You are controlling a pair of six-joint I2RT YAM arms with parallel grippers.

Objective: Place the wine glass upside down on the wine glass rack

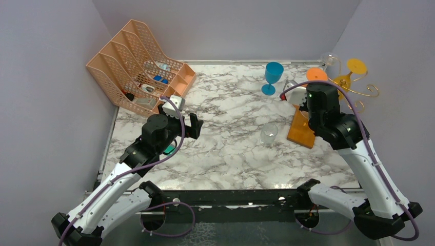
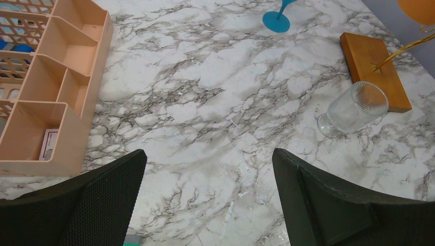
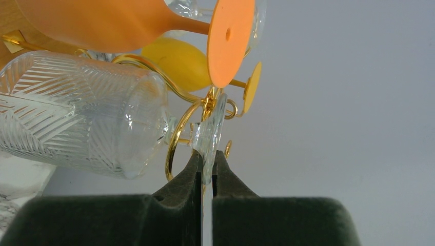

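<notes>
In the right wrist view, my right gripper is shut on the foot of a clear ribbed wine glass (image 3: 77, 110). This glass hangs bowl-down, its stem within a curled hook of the gold rack (image 3: 173, 143). An orange glass (image 3: 102, 23) and a yellow glass (image 3: 179, 64) hang upside down on the rack close by. My left gripper stands open over bare table, nothing between its fingers. Another clear glass (image 2: 354, 110) stands upright on the table, and a blue glass (image 1: 273, 74) stands upright farther back.
The rack's wooden base (image 1: 301, 130) sits on the right of the table. A peach organizer (image 1: 141, 66) with small items stands at the back left. Marble tabletop (image 1: 220, 102) lies free between them. Grey walls close in behind the rack.
</notes>
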